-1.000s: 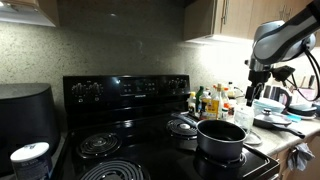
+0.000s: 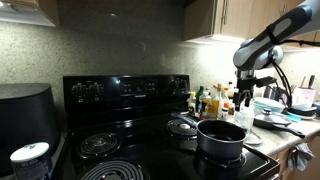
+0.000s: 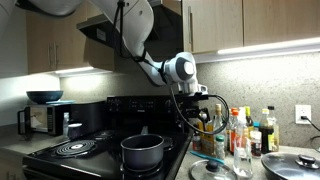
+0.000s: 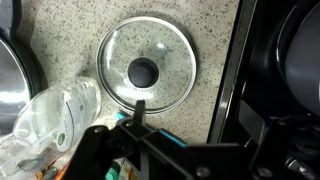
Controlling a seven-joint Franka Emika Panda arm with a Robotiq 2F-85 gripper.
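Note:
My gripper is open, with its two dark fingers spread wide and nothing between them. In the wrist view a round glass lid (image 4: 175, 45) with a black knob (image 4: 143, 72) lies flat on the speckled counter, ahead of the left finger and left of the stove edge. From the side, the gripper (image 2: 241, 101) hangs above the counter to the right of the stove. A black pot (image 2: 220, 138) without a lid stands on the front right burner, its handle pointing toward the back; in the second exterior view the pot (image 3: 142, 152) is left of the gripper (image 3: 196, 115).
A clear bottle (image 4: 75, 110) lies close to the lid in the wrist view. Bottles (image 2: 213, 103) crowd the counter at the back. A lidded pan (image 3: 292, 165) sits farther right. The left burners (image 2: 100, 145) are bare.
The arm has moved left and somewhat lower over the counter during the last second. The pot and the bottles have stayed put.

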